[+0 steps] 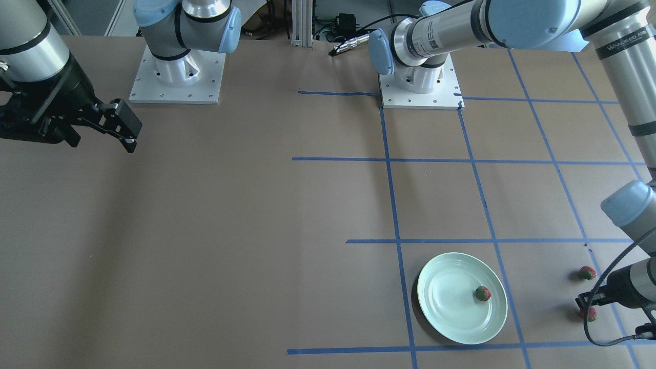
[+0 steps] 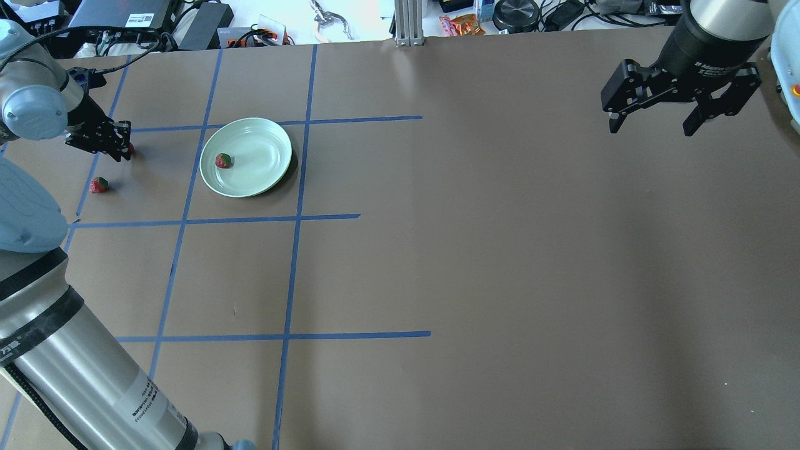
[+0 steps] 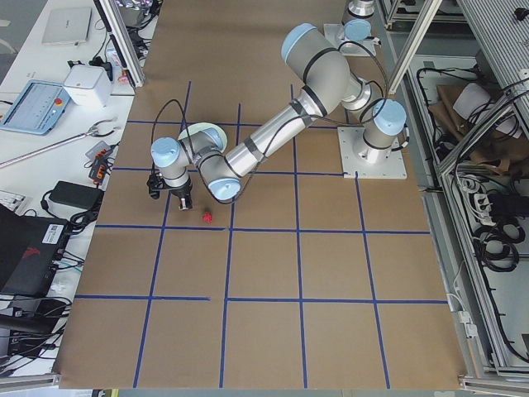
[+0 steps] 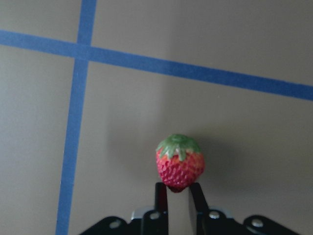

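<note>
My gripper is low over the table, a strawberry point(image 4: 178, 164) at its fingertips in the wrist view; whether it grips the berry is unclear. In the front view this strawberry point(image 1: 591, 314) shows beneath the gripper. A second strawberry point(image 1: 587, 272) lies just behind it on the taped table. A pale green plate point(image 1: 439, 295) sits to the left, holding a third strawberry point(image 1: 483, 293).
Another arm's black gripper point(image 1: 104, 123) hangs at the left of the front view. The middle of the table is bare, marked partly with blue tape lines. Cluttered equipment lines the edge in the top view.
</note>
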